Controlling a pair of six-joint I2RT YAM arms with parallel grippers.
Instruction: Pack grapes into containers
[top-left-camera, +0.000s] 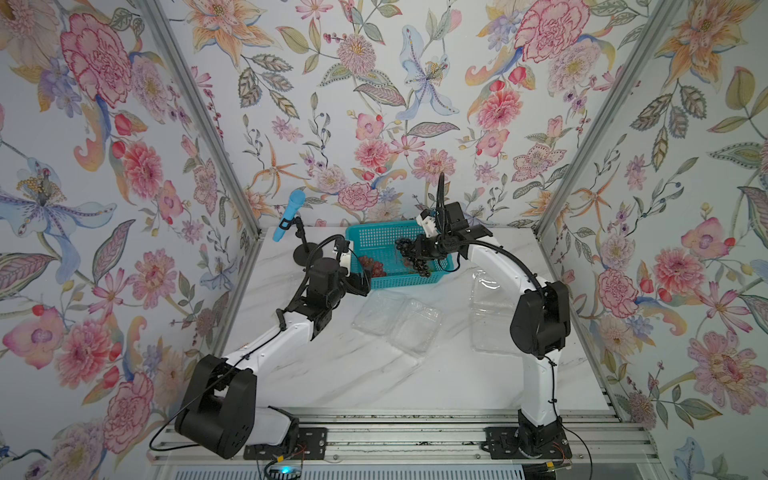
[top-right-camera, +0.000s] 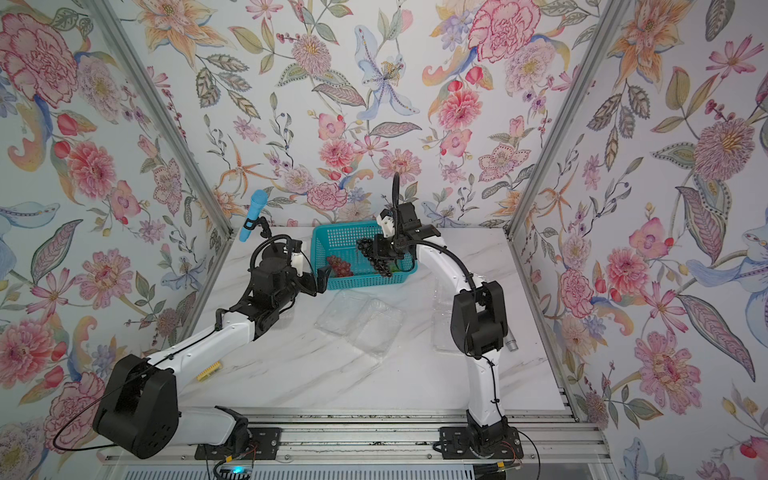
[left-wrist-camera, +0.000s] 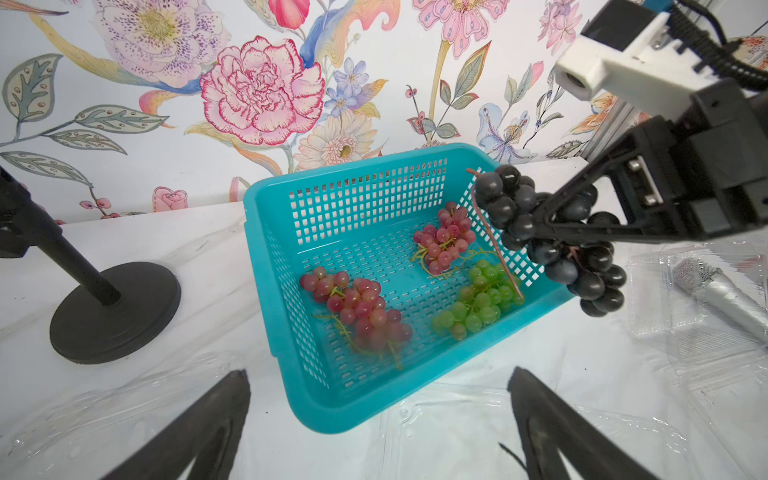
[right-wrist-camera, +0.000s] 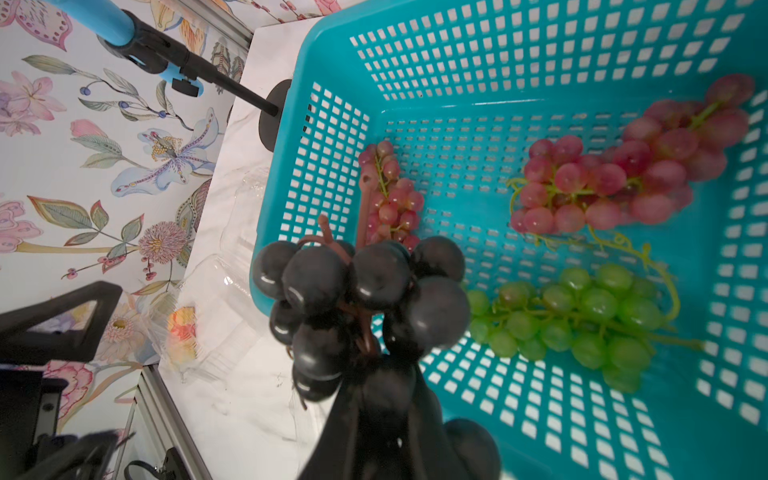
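Note:
A bunch of black grapes (right-wrist-camera: 318, 280) hangs from my right gripper, which is shut on it above the right side of the teal basket (left-wrist-camera: 264, 288). In the left wrist view the black bunch reaches past the basket's right rim. Inside the basket lie a red bunch (left-wrist-camera: 360, 308) at left, a second red bunch (left-wrist-camera: 444, 238) farther back, and a green bunch (left-wrist-camera: 480, 300). My left gripper stands open in front of the basket, with nothing between its fingers. Three clear plastic containers lie on the table: one at left, one open in the middle (top-left-camera: 416, 326), another at right (top-left-camera: 492, 328).
A black stand (left-wrist-camera: 116, 312) with a blue microphone (top-left-camera: 289, 214) rises left of the basket. A silver microphone (left-wrist-camera: 720, 296) lies by the right container. The front of the table is clear.

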